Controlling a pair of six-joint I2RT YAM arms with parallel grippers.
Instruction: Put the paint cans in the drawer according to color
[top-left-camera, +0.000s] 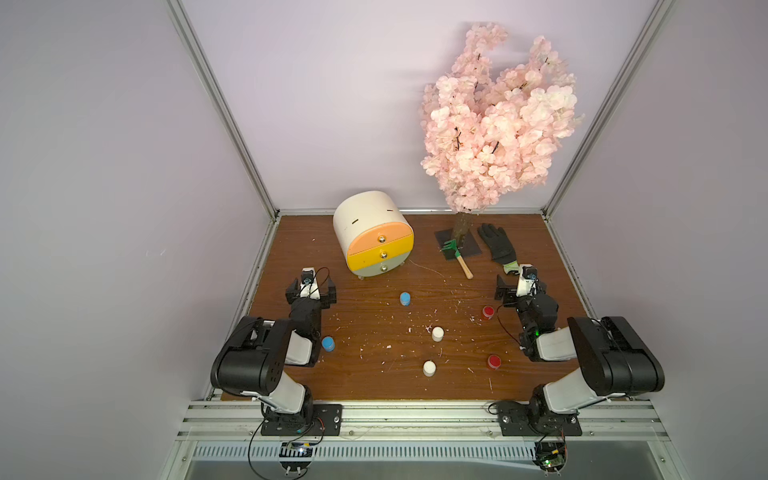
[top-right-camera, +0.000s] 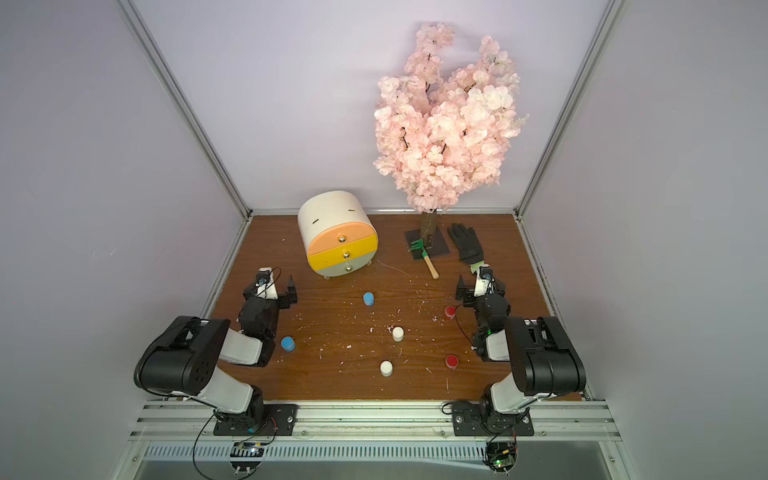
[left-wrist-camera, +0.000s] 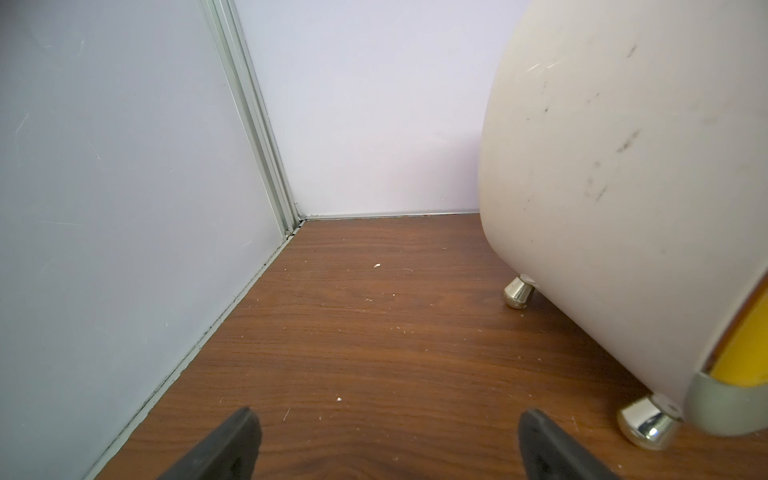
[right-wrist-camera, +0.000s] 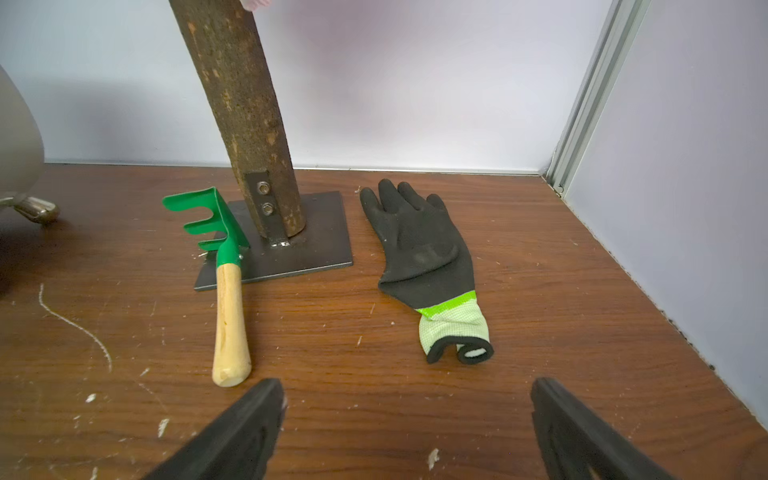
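Note:
A white cabinet with orange, yellow and grey-green drawers, all closed, stands at the back left. Two blue cans, two white cans and two red cans lie spread over the table. My left gripper is open and empty, low beside the cabinet's left front. My right gripper is open and empty, facing the tool and glove at the back right.
A pink blossom tree on a metal base, a green hand rake and a black glove occupy the back right. The middle front of the table is open apart from the cans and scraps. Walls enclose both sides and back.

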